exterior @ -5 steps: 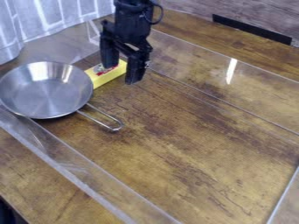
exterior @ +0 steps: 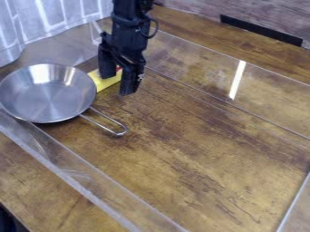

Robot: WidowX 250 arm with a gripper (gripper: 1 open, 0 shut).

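Observation:
My gripper (exterior: 119, 71) hangs at the upper left with its dark fingers open, over a flat yellow object (exterior: 101, 79) on the wooden table. The gripper hides part of that object. A steel frying pan (exterior: 46, 92) lies just to the left and toward the front of it, its wire handle pointing right toward the table's middle.
Clear plastic panels (exterior: 276, 83) border the wooden table (exterior: 194, 154). A white curtain (exterior: 36, 18) hangs at the back left. The middle and right of the table are free.
My gripper has shifted a little to the left, further over the yellow object. The pan looks unmoved.

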